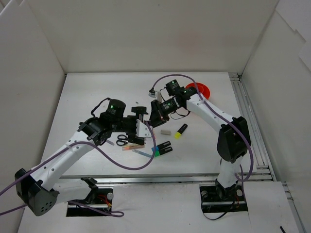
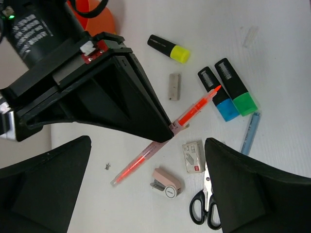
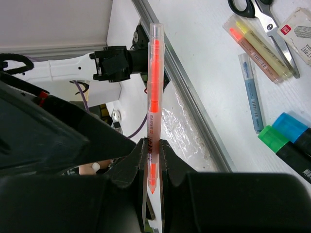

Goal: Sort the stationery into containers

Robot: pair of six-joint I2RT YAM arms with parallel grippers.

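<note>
My right gripper is shut on a red highlighter pen (image 3: pixel 154 97), held upright in the right wrist view and diagonal in the left wrist view (image 2: pixel 136 165). My left gripper stands open facing it, its fingers either side, the pen between but not visibly gripped. Below lie scissors (image 2: pixel 197 206), a pink stapler (image 2: pixel 166 182), a staple box (image 2: pixel 194 157), a grey eraser (image 2: pixel 174 86), yellow (image 2: pixel 179 54), blue (image 2: pixel 226 109) and green (image 2: pixel 244 104) markers, and a blue pen (image 3: pixel 252 97). A red container (image 1: pixel 204 91) sits behind the right arm.
Both arms meet over the middle of the white table (image 1: pixel 82 97). The back left of the table is clear. A metal rail (image 1: pixel 146 178) runs along the front edge, another along the right side.
</note>
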